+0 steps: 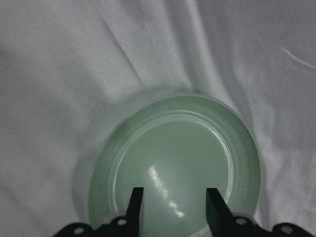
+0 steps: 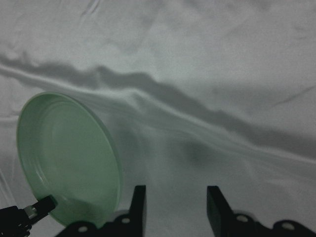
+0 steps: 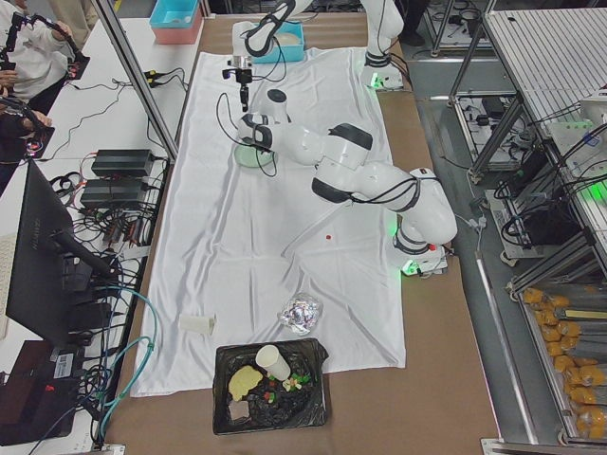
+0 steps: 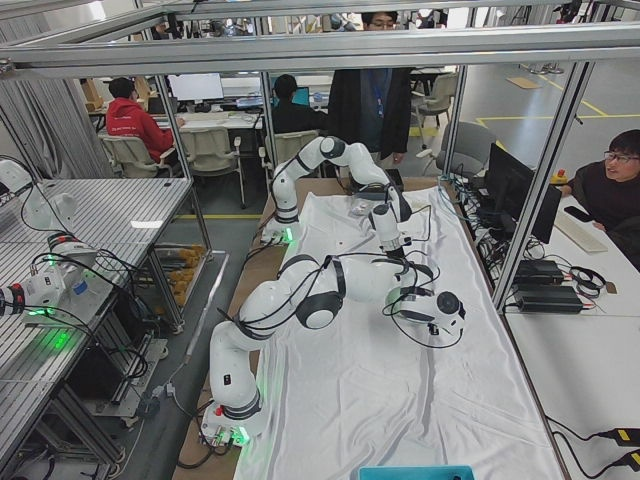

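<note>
A pale green plate (image 3: 248,157) (image 1: 173,158) (image 2: 69,153) lies on the white cloth, partly hidden by an arm in the camera left view. My left gripper is open over the plate, nothing between its fingers. My right gripper is open above bare cloth beside the plate, also empty. At the lower left of the right wrist view, a black finger of another gripper reaches over the plate's rim.
A black tray (image 3: 316,384) with a white cup and small items sits at the near end in the camera left view, beside crumpled foil (image 3: 300,313) and a white block (image 3: 197,323). Blue bins stand at the far end. Mid-cloth is mostly clear.
</note>
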